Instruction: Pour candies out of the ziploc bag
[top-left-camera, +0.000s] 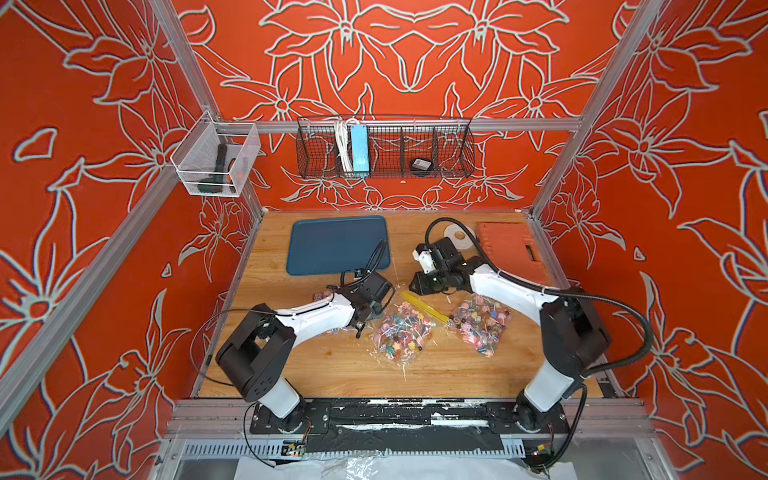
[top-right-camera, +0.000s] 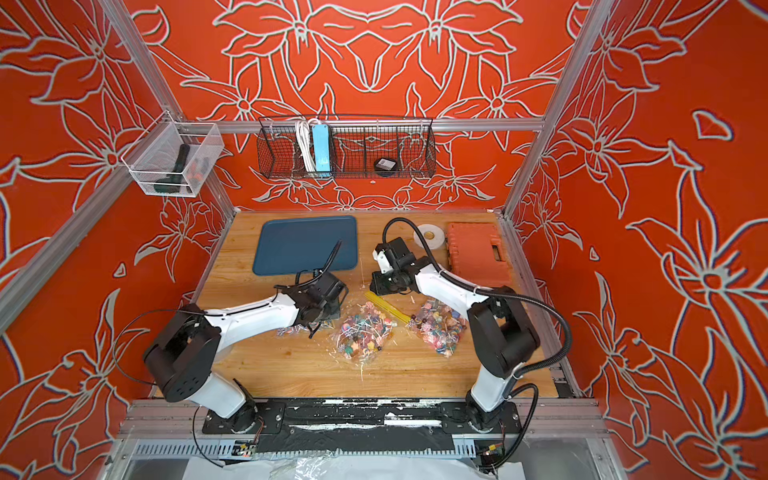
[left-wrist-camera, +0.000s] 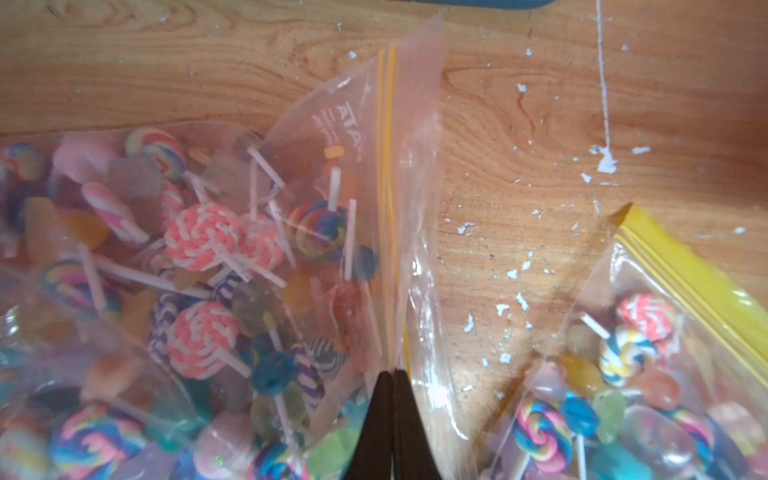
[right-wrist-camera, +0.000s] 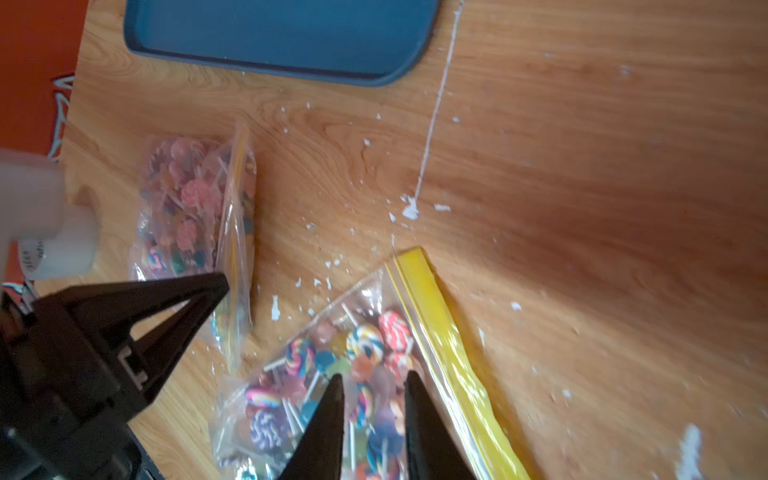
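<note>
Ziploc bags of colourful candies lie on the wooden table: one at the left (left-wrist-camera: 200, 240), one in the middle with a wide yellow zip strip (right-wrist-camera: 440, 336), and another at the right (top-left-camera: 480, 324). My left gripper is shut, its tips at the zip edge of the left bag; whether any plastic sits between them is unclear. My right gripper hangs part open above the middle bag near the yellow strip, with nothing seen held between its fingers.
A blue tray (top-left-camera: 336, 240) lies at the back left, a red board (top-left-camera: 504, 248) and white roll (top-right-camera: 428, 232) at the back right. A wire basket and a clear plastic box (top-left-camera: 384, 148) hang on the walls. Bare table lies in front.
</note>
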